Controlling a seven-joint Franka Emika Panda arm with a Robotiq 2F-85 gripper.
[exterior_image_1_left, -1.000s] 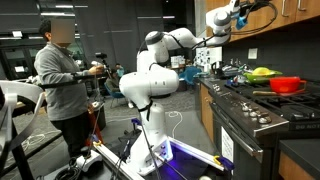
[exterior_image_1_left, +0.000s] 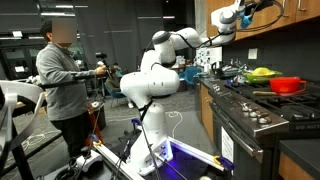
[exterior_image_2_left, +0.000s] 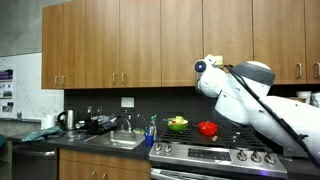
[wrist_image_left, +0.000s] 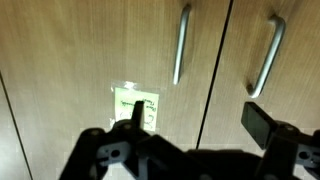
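Wooden cabinet doors (wrist_image_left: 130, 50) fill the wrist view, with a dark seam running between two of them. On either side of that seam is a silver handle: a left handle (wrist_image_left: 182, 45) and a right handle (wrist_image_left: 267, 57). My gripper faces the doors with its dark fingers (wrist_image_left: 132, 130) spread wide and nothing between them. Both handles appear above the fingertips, apart from them. Exterior view 2 has the arm's end (exterior_image_2_left: 208, 66) raised to the lower part of the upper cabinets (exterior_image_2_left: 140, 45); the fingers are not clear there.
Below, a red pot (exterior_image_2_left: 208, 128) and a green bowl (exterior_image_2_left: 177, 124) sit on the stove (exterior_image_2_left: 215, 155). A sink (exterior_image_2_left: 122, 138) lies farther left. A person (exterior_image_1_left: 62, 85) stands to the left of the robot base. A pale green paper (wrist_image_left: 136, 107) is on the left door.
The arm's upper end has shifted slightly rightward toward the cabinets in exterior view 1. The pot, bowl and person look unchanged.
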